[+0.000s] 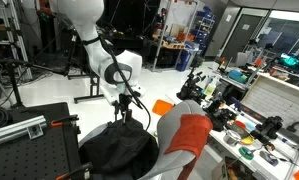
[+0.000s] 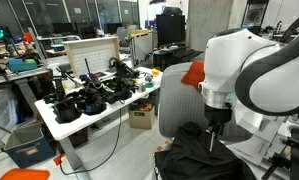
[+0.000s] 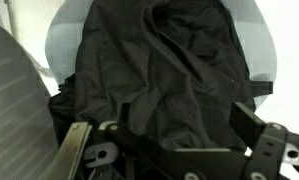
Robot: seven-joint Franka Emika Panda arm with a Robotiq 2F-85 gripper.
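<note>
A dark, crumpled black cloth (image 1: 124,150) is spread over the seat of a grey chair (image 2: 179,105). In the wrist view the cloth (image 3: 164,85) fills most of the picture, folded and wrinkled, with a pale seat rim around its upper edges. Close above it hangs my gripper, fingers wide apart on either side of the lower frame. Nothing shows held between them. Exterior view 2 has the gripper (image 2: 211,143) pointing down at the cloth; whether its tips touch the fabric, I cannot tell.
The chair's backrest (image 3: 14,110) rises close at the left of the wrist view. A red cloth (image 1: 192,135) drapes over that backrest. Beyond the chair stands a white table (image 2: 89,120) crowded with dark objects, and a cardboard box (image 2: 140,118) is on the floor.
</note>
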